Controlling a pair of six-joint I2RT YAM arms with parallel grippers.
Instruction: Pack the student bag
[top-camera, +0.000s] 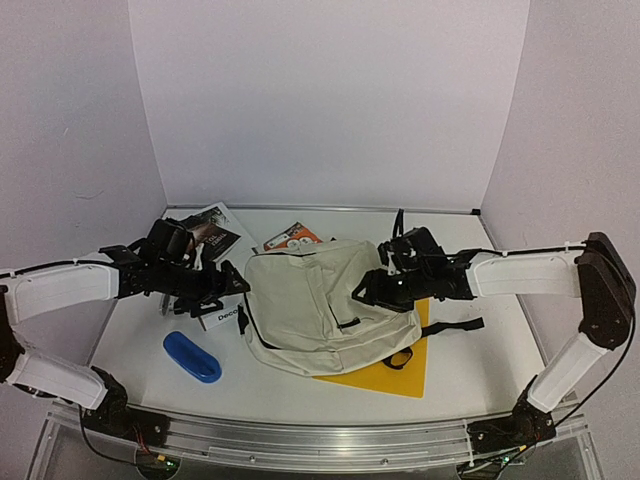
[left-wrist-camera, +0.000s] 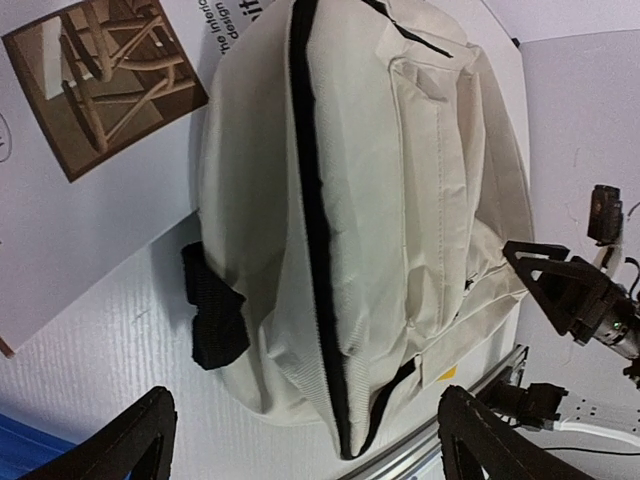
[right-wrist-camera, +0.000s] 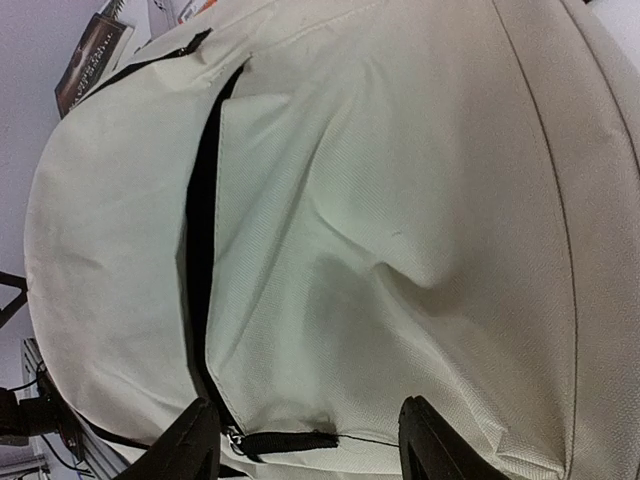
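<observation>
The cream bag (top-camera: 300, 300) lies in the middle of the table with folds and a black zip, seen close in both wrist views. My left gripper (top-camera: 222, 290) hangs open at the bag's left edge, above a white book (left-wrist-camera: 120, 230) with a chair picture. My right gripper (top-camera: 375, 290) is over the bag's right half; in the right wrist view its fingers stand apart above the zipper pull (right-wrist-camera: 285, 440), with nothing held. A blue case (top-camera: 190, 355) lies front left.
A dark-covered book (top-camera: 215, 225) and an orange booklet (top-camera: 290, 237) lie at the back left. A yellow sheet (top-camera: 380, 378) is under the bag. The table's right side is mostly clear.
</observation>
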